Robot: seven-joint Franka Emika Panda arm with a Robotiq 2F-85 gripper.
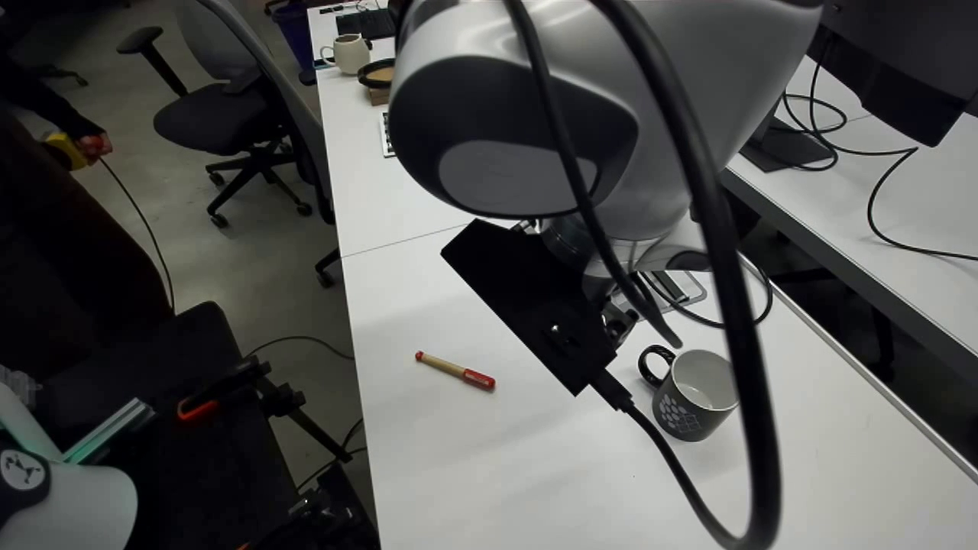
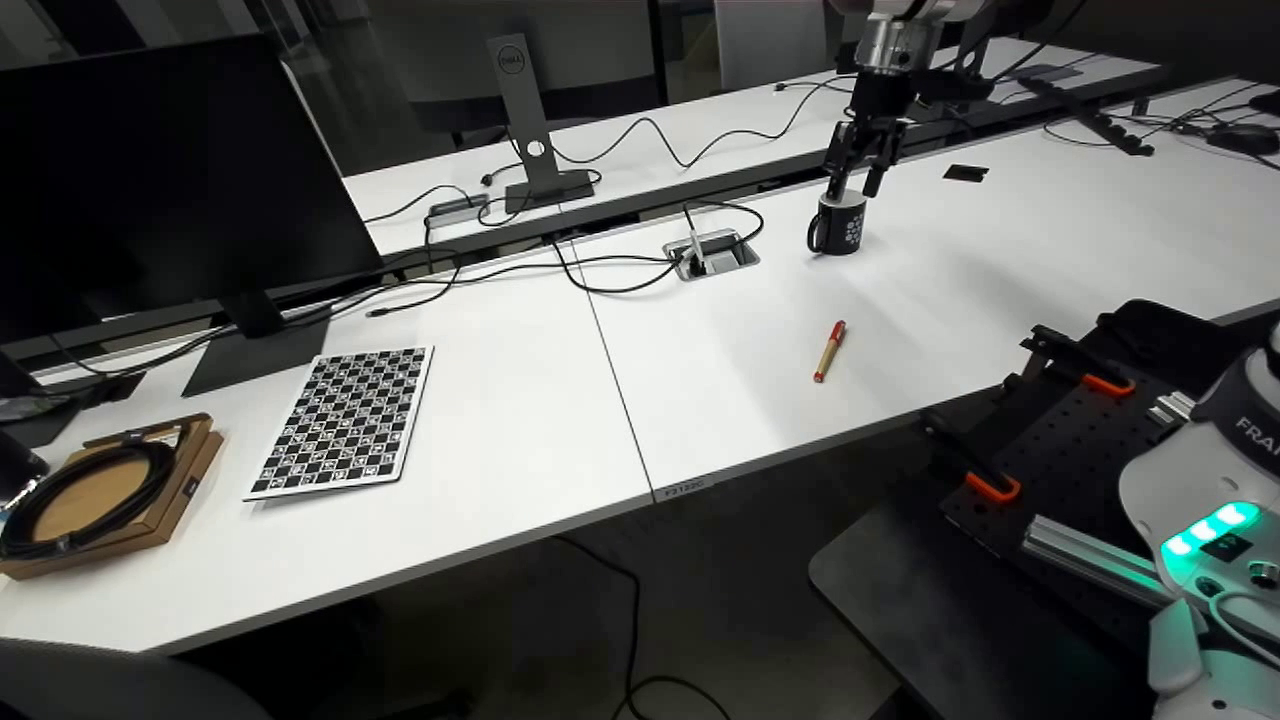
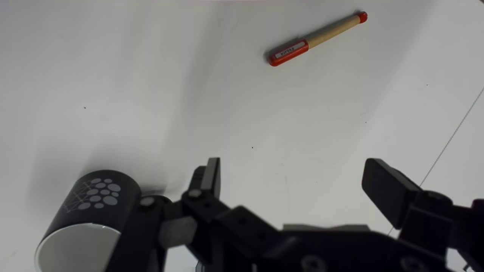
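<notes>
A dark mug [image 3: 97, 199] with a pale dotted pattern and white inside is at the lower left of the wrist view, partly hidden by my gripper's left side. Wide apart over bare table, the fingers of my gripper hold nothing; it is open. In exterior view 2 the gripper [image 2: 858, 180] hangs at the mug [image 2: 840, 226], overlapping its rim in that view; whether they touch cannot be told. The mug [image 1: 697, 394] stands upright in exterior view 1. A red-and-tan marker [image 3: 313, 40] lies flat on the table, clear of the gripper.
Behind the mug is a metal cable box [image 2: 714, 256] set in the white table [image 2: 504, 396], with loose cables. A checkered board [image 2: 342, 420], a monitor [image 2: 168, 168] and a cardboard box with a coiled cable [image 2: 108, 492] stand farther off. Around the marker the table is clear.
</notes>
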